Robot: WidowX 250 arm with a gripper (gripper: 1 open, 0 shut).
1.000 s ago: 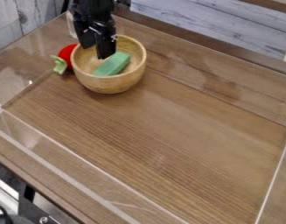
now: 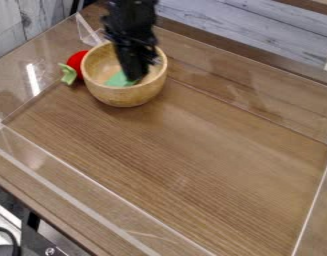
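Note:
A wooden bowl [image 2: 126,95] sits at the upper left of the table, with a green item [image 2: 119,80] inside it, partly hidden by the black gripper [image 2: 130,50]. The gripper hangs over the bowl, blurred; its fingertips and whether anything is between them cannot be made out. A red object with a green part [image 2: 75,67] lies just left of the bowl.
The right and front of the table are clear wood. A raised edge runs along the back right, and the table's left edge is at lower left.
The gripper has moved right and down over the bowl, now covering much of the green item.

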